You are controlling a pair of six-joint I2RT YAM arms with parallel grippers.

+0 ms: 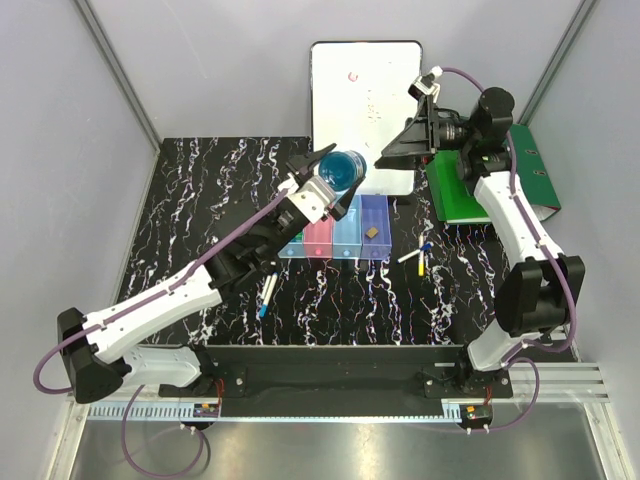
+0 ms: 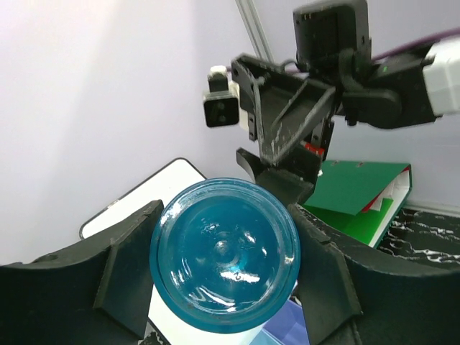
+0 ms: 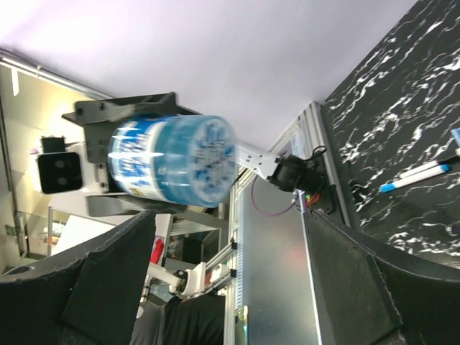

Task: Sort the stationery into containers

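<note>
A clear blue jar with a printed label (image 3: 172, 159) is in the air above the containers, and my left gripper is shut on it. Off to the jar's right, my right gripper (image 1: 385, 160) is apart from it, its fingers spread with nothing between them. Under the left gripper lies a divided box: a pink compartment (image 1: 318, 240), a light blue one (image 1: 347, 236) and a purple one (image 1: 376, 215) that holds a small tan block (image 1: 371, 232). Another light blue compartment with something green in it shows at its left, mostly hidden by the left arm.
Markers lie loose: a blue-tipped pair (image 1: 267, 297) left of the box, a yellow one (image 1: 421, 262) and a white one (image 1: 410, 255) at right. A whiteboard (image 1: 350, 100) lies behind, green binders (image 1: 530, 165) at far right. The front table is clear.
</note>
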